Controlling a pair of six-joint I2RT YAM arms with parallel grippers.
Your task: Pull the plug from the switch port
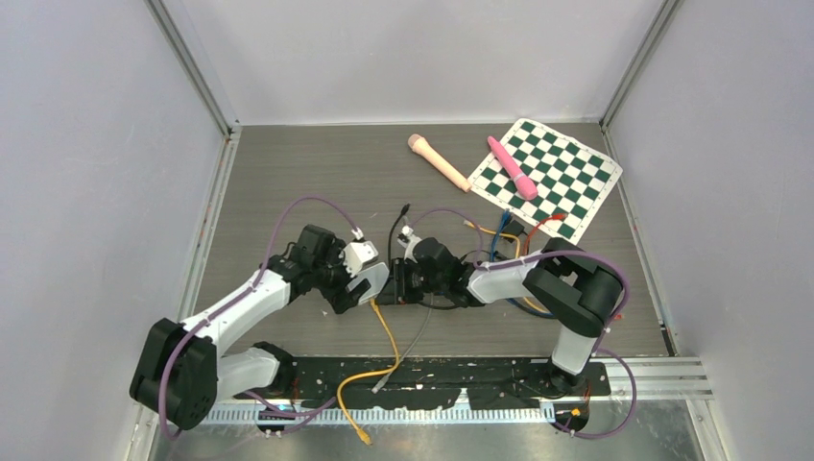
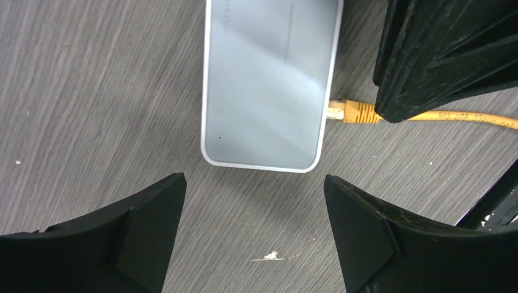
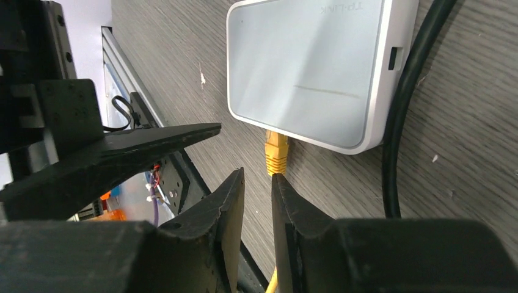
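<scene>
The pale grey switch lies flat on the table. At one of its edges sits the yellow plug, end against the port; how deep it is seated cannot be told. My left gripper is open, its fingers spread wider than the switch's near end, nothing between them. My right gripper stands part open with a narrow gap, close to the plug. In the left wrist view, its dark fingers overlap the plug's cable end; whether they touch it is unclear.
A black cable runs along the switch's other side. The yellow cable trails over the front edge beside a grey cable. A checkered board and more cables lie right; the back left table is clear.
</scene>
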